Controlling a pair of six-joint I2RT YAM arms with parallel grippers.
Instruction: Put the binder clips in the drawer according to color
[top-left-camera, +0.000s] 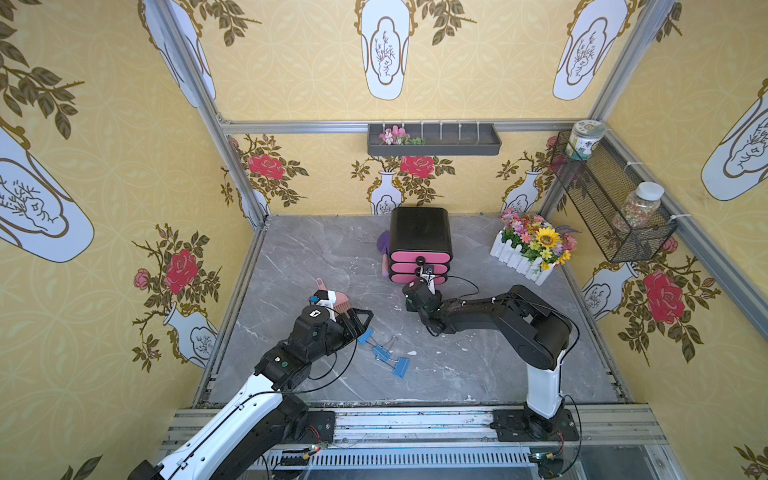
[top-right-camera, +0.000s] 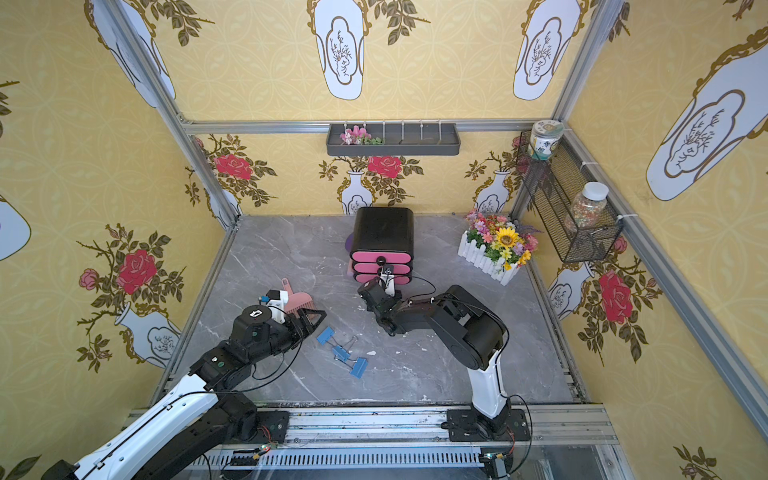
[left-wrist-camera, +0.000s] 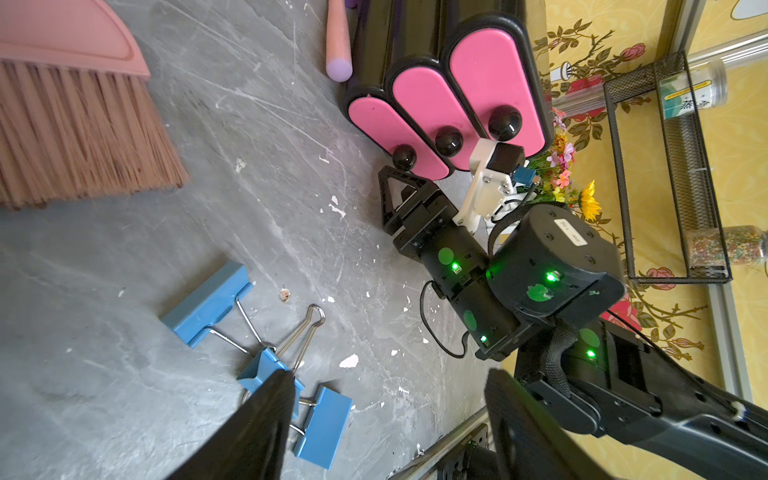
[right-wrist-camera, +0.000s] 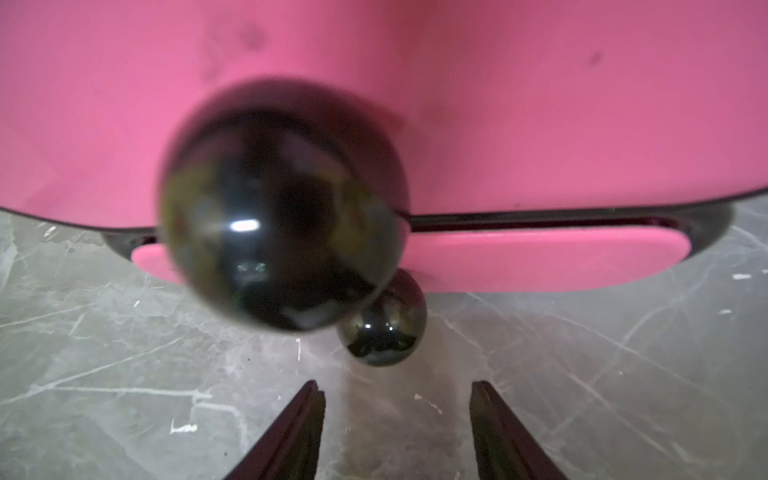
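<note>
Three blue binder clips lie in a row on the grey table: one clip (left-wrist-camera: 209, 304) at the left, a middle clip (left-wrist-camera: 270, 374) with raised wire handles, and a third clip (left-wrist-camera: 324, 426). My left gripper hangs open over the table near them, nothing between its fingers. A black drawer unit (top-left-camera: 420, 228) with three pink fronts stands at the back, all drawers closed. In front of it my right gripper is open and empty, below the round black knobs. A large knob (right-wrist-camera: 284, 208) and a smaller lower knob (right-wrist-camera: 384, 320) show there.
A pink brush (left-wrist-camera: 64, 104) lies left of the clips. A purple-and-pink handled object (left-wrist-camera: 338, 48) rests beside the drawer unit. Flowers in a white planter (top-left-camera: 528, 252) stand at the back right, with a wire basket (top-left-camera: 616, 196) on the wall above. Table front right is free.
</note>
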